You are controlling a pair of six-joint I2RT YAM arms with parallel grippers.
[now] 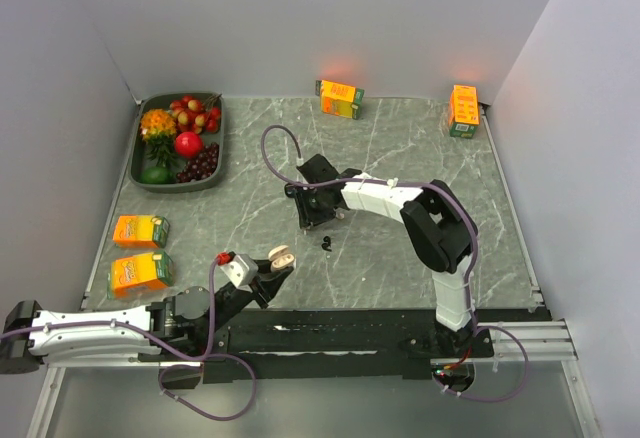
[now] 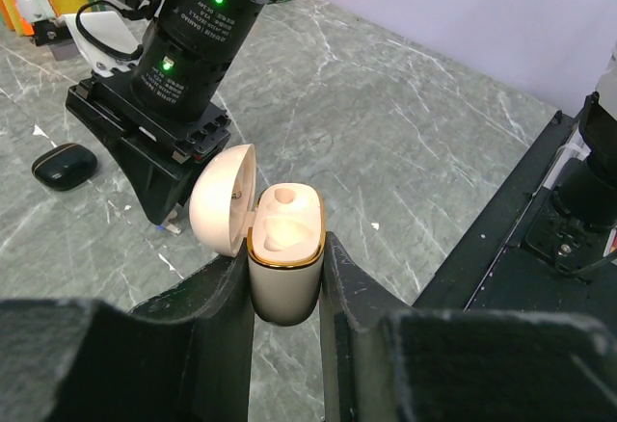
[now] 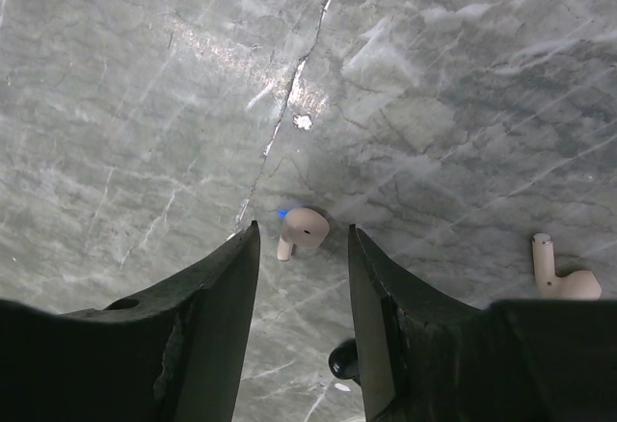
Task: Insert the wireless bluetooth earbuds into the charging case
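Note:
My left gripper is shut on the white charging case [image 2: 284,239], held upright with its lid open and its cavities facing up. My right gripper points down at the table with its fingers apart, around a white earbud [image 3: 305,226] that lies between and just beyond the fingertips. A second white earbud [image 3: 566,283] lies to the right in the right wrist view. A black earbud [image 3: 344,358] lies below, partly hidden by a finger.
A black case [image 2: 65,166] lies on the table. A fruit basket [image 1: 141,176] is at the back left, with orange-yellow boxes [image 1: 140,230] along the left and back. The marble table is clear at the right.

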